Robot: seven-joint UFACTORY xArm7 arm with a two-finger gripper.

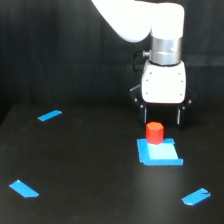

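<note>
In the camera view a small red block rests on the back left part of a white square edged with blue tape. My gripper, on the white arm, hangs above and behind the block, a little to its right in the picture. Its dark fingers are spread apart, with no object visible between them. They are hard to make out against the black background, and contact with the block does not show.
Strips of blue tape mark the dark table: a far left strip, a near left strip and a near right strip. Bare table lies to the left of the square. A black curtain hangs behind.
</note>
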